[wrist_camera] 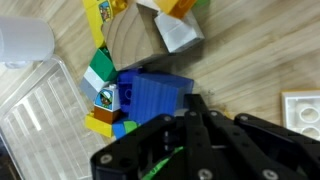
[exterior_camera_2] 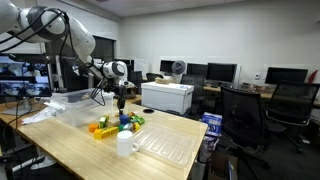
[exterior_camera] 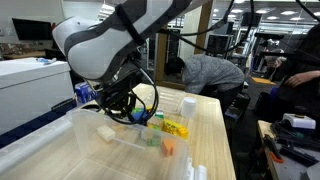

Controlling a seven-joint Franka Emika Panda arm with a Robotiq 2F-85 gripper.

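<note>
My gripper is shut over the wooden table, and nothing shows between its fingers. In the wrist view a blue block [wrist_camera: 158, 97] lies right beside the fingertips; whether they touch it I cannot tell. Around it are a curved wooden block [wrist_camera: 133, 38], a yellow block [wrist_camera: 98, 20], a green block [wrist_camera: 102, 66] and a white block [wrist_camera: 178, 32]. Exterior view 2 shows the gripper [exterior_camera_2: 121, 107] low among the coloured blocks. From exterior view 1 the bin and arm partly hide it.
A clear plastic bin [exterior_camera: 130, 155] stands close to the blocks. A white cup [exterior_camera_2: 126, 143] and a pale tray [exterior_camera_2: 165, 143] are also on the table. Bare tabletop [exterior_camera_2: 95, 150] lies at the near side. A person [exterior_camera: 212, 75] bends over behind the table.
</note>
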